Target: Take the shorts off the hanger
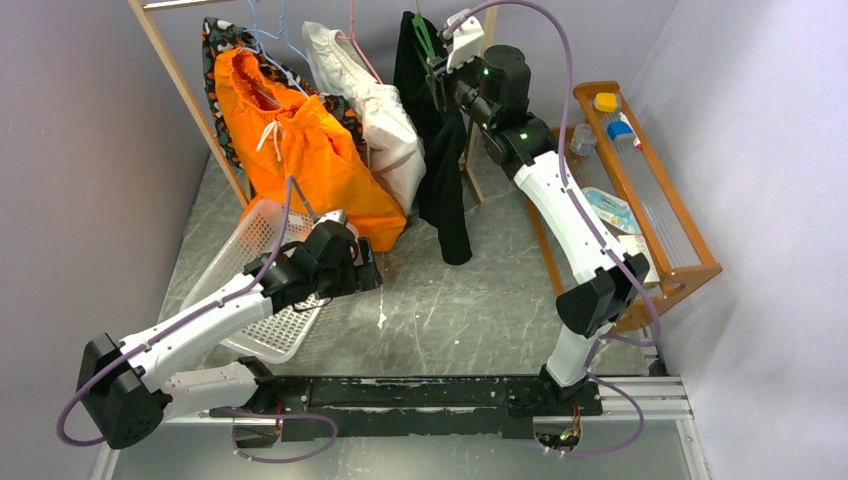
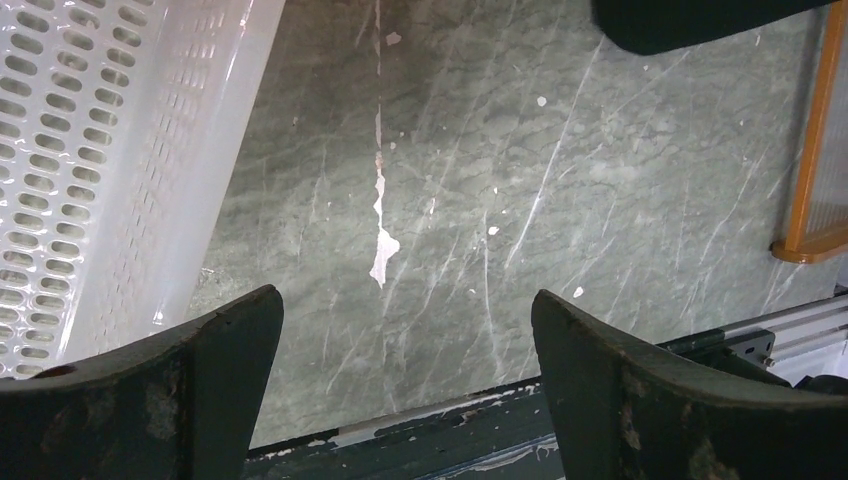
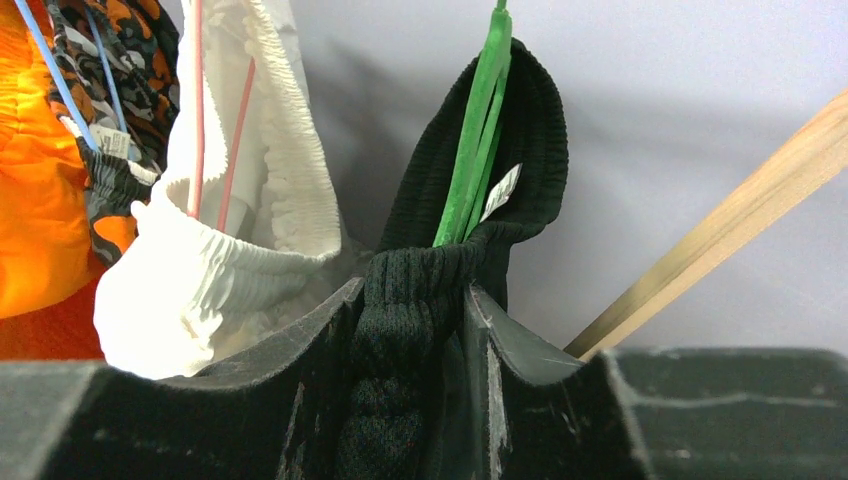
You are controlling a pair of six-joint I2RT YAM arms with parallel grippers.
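Black shorts [image 1: 442,200] hang on a green hanger [image 3: 470,150] at the back, beside white shorts [image 1: 385,140] and orange shorts [image 1: 290,160]. My right gripper [image 1: 440,80] is at the waistband of the black ones; in the right wrist view its fingers are on either side of the bunched ribbed band [image 3: 410,300], part open, and I cannot tell how firmly they press. My left gripper stands open over the bare floor beside the white basket, with nothing between its fingers.
A white perforated basket [image 1: 280,345] lies at lower left. A wooden rack [image 1: 690,270] with small items stands at the right. The middle of the floor [image 1: 430,320] is clear. A wooden stand post [image 3: 720,230] is right of the black shorts.
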